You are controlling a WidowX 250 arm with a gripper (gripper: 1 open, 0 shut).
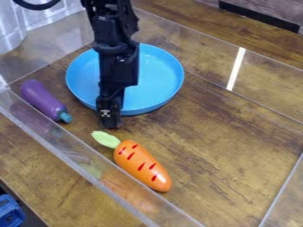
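Observation:
The black robot gripper (110, 113) hangs over the front left part of a blue plastic bowl (160, 75), its fingertips low near the bowl's front rim. Whether its fingers are open or shut, or hold anything, is too dark to tell. A purple toy eggplant (42, 99) lies left of the bowl. An orange toy carrot (142, 166) with red marks and a pale green top lies in front of the bowl.
The wooden tabletop (236, 133) is clear to the right. A transparent edge or wall runs diagonally along the lower left, close to the eggplant and carrot. A small blue object (9, 213) sits at the bottom left corner.

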